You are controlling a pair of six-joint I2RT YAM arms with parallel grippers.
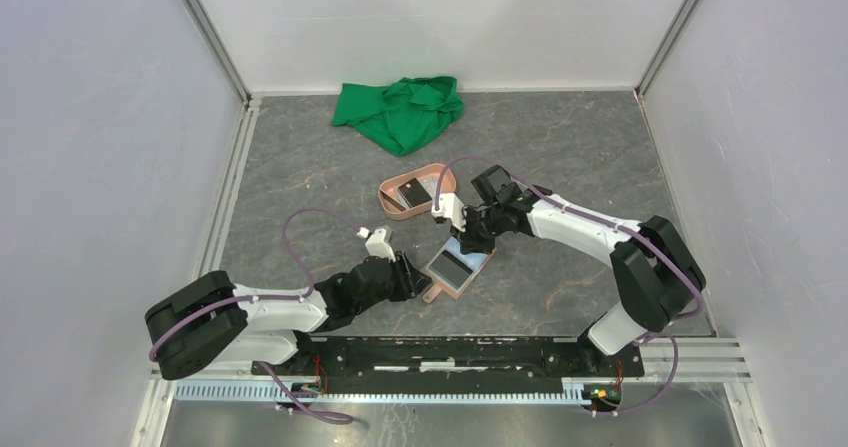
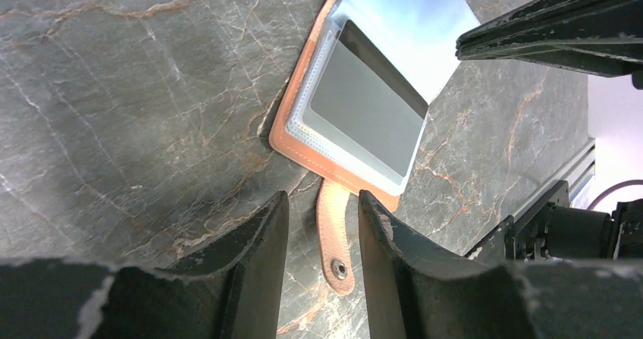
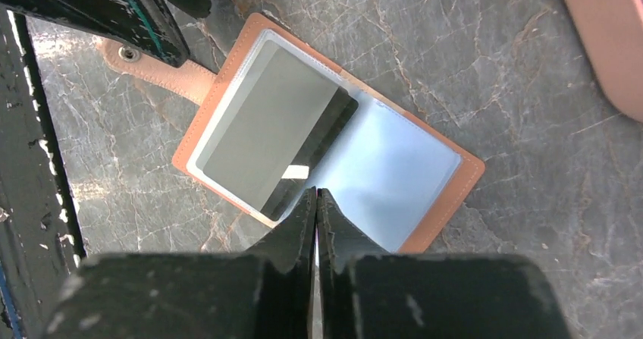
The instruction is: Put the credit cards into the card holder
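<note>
The card holder lies unfolded on the table, an orange-tan piece with clear pockets and a snap strap. In the half near the strap sits a black card, only partly inside the frosted pocket, its bare edge sticking out; the other half looks pale blue with no card. My left gripper is part open on the strap side, the strap visible beyond the gap and nothing held. Above the pale half, my right gripper is shut with nothing showing between its fingers. More cards lie in a pink tray.
The pink tray stands just behind the holder. A crumpled green cloth lies at the back. Bare table extends to the right and left of the holder.
</note>
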